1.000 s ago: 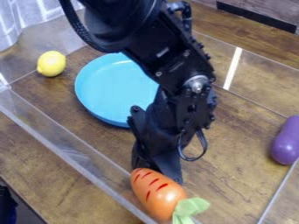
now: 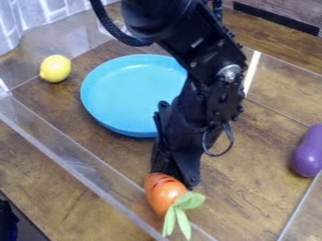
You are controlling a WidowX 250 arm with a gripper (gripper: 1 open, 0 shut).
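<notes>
A toy carrot (image 2: 164,193) with green leaves lies in the lower middle of the wooden surface, beside a clear rail. My black gripper (image 2: 170,171) reaches down from the top over its orange body, partly hiding it. The fingertips are at the carrot's upper end; whether they grip it or are shut beside it is hard to see.
A blue plate (image 2: 107,92) sits behind the gripper. A yellow lemon (image 2: 56,69) lies at the upper left, and a purple eggplant (image 2: 310,151) at the right edge. Clear low walls (image 2: 75,162) run along the left.
The carrot's visible part has shifted up and left and looks smaller, more of it behind or under the gripper. The arm has shifted slightly.
</notes>
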